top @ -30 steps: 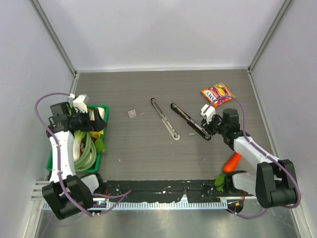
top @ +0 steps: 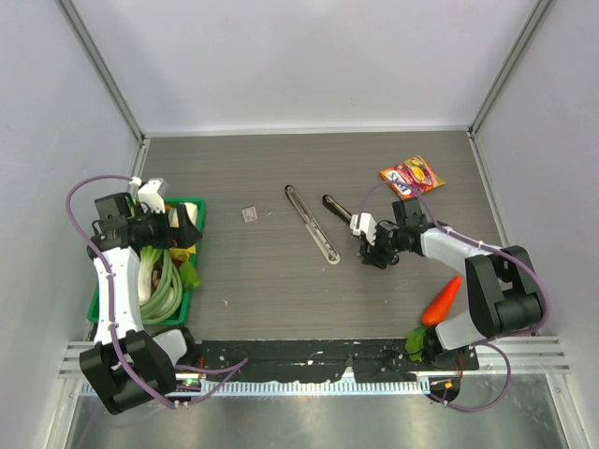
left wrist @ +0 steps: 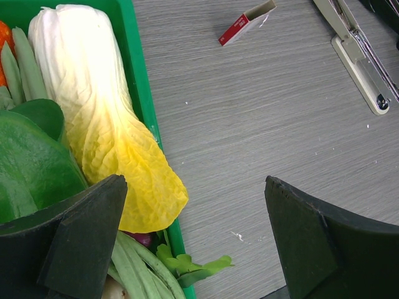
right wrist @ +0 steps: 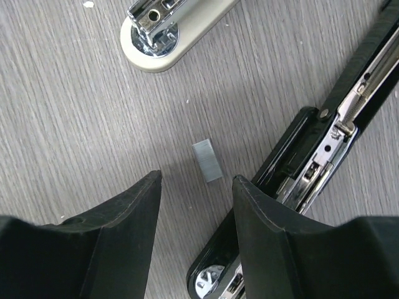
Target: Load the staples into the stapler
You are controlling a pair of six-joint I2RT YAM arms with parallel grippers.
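Observation:
A short silver staple strip (right wrist: 207, 161) lies on the table between the two staplers, in the right wrist view. The black stapler (right wrist: 312, 146) lies opened out beside it, its metal channel exposed. The other, white stapler (top: 312, 224) is also opened out, left of the black one; its rounded end shows in the right wrist view. Low over the strip, my right gripper is open, its fingers apart and holding nothing. From above it hides the strip and much of the black stapler. My left gripper is open and empty over the basket's edge.
A green basket (left wrist: 142, 87) of vegetables stands at the left. A small red-and-white box (left wrist: 248, 22) lies between it and the white stapler. On the right are a snack bag (top: 412, 176) and a carrot (top: 442, 302). The table's middle left is clear.
My right gripper has moved left from the black stapler's near end towards the strip. The left arm is still.

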